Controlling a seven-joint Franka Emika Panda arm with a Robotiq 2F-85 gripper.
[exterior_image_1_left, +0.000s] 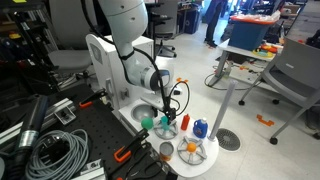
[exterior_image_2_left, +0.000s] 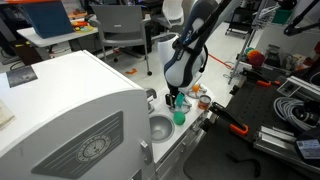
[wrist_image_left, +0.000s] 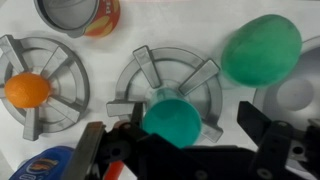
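Observation:
A teal cup-like object (wrist_image_left: 172, 122) stands on a grey burner grate, its round top facing the wrist camera. In exterior view 1 this teal object (exterior_image_1_left: 165, 121) is small and partly hidden by the arm. Directly over it is my gripper, open, one dark finger on each side. Nothing is clamped. Whether a finger touches the object, I cannot tell. In exterior view 2 the teal object (exterior_image_2_left: 180, 101) shows beneath the gripper.
Beside it lies a green rounded object (wrist_image_left: 262, 50), near the grey sink bowl (wrist_image_left: 295, 95). An orange ball (wrist_image_left: 27, 90) rests on a second grate. An open can (exterior_image_1_left: 166, 151), a blue item (exterior_image_1_left: 200, 129) and a red bottle (exterior_image_1_left: 184, 122) stand close by.

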